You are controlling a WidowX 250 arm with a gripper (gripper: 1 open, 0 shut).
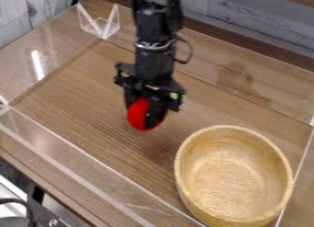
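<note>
The black robot arm reaches down from the top middle to my gripper [145, 106], which is low over the middle of the wooden table. A red object [145, 116] is at the gripper, mostly below its black body, with the gripper shut on it. A small bit of green shows beside the gripper on the right, largely hidden behind it.
A large tan bowl [233, 175] stands at the lower right. A clear plastic object [98, 19] is at the top left. A black cable [15, 212] lies at the bottom left. The left and right middle of the table are clear.
</note>
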